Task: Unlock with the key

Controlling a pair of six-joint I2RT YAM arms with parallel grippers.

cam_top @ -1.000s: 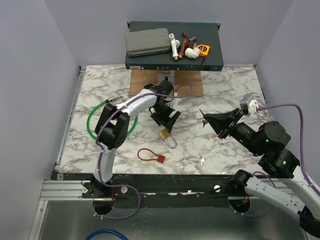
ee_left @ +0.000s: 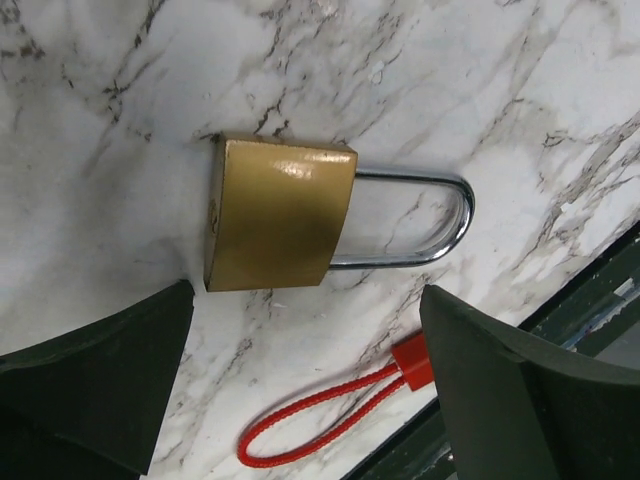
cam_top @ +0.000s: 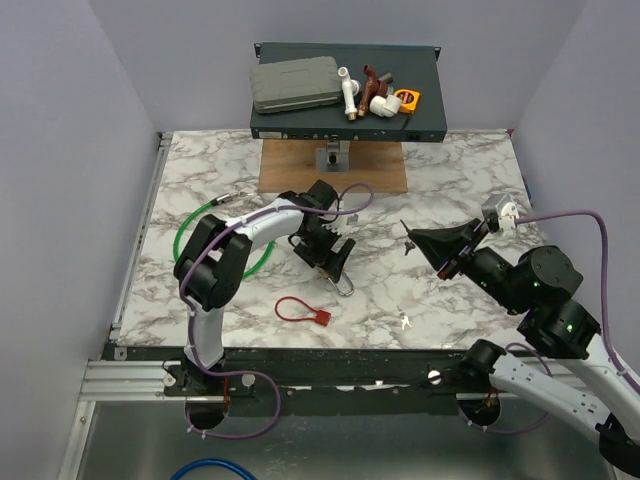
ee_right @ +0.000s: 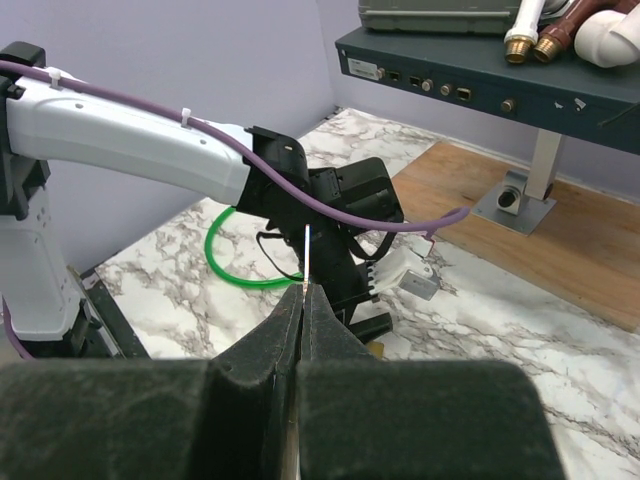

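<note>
A brass padlock (ee_left: 280,215) with a steel shackle lies on the marble table (cam_top: 450,170). My left gripper (cam_top: 335,258) is open just over it; in the left wrist view its dark fingers frame the lock from either side. My right gripper (cam_top: 420,240) is raised at the right, shut, with a thin key (ee_right: 306,255) standing upright from its fingertips.
A red loop with a tag (cam_top: 320,317) lies below the padlock, and a green hose (cam_top: 182,230) at the left. A dark shelf (cam_top: 345,125) with a case and fittings stands over a wooden board (cam_top: 283,160) at the back.
The right arm looks unchanged.
</note>
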